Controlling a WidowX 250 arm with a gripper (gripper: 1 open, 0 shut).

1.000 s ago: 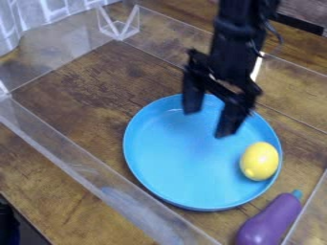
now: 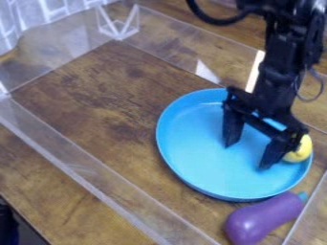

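My black gripper [image 2: 258, 132] is low over the blue plate [image 2: 192, 153], its open fingers reaching down toward the plate's right side. A yellow object [image 2: 300, 149] lies at the plate's right edge, partly hidden behind the gripper; whether the fingers touch it cannot be told. A purple eggplant-like object [image 2: 259, 218] lies on the wooden surface below the plate, at the bottom right.
Clear plastic walls run along the left, top and lower right. The wooden surface [image 2: 96, 100] left of the plate is clear. A pale strip stands behind the gripper near the top right.
The gripper has come down and to the right over the plate. The plate and yellow object appear shifted to the right, with the yellow object now partly covered by the gripper.
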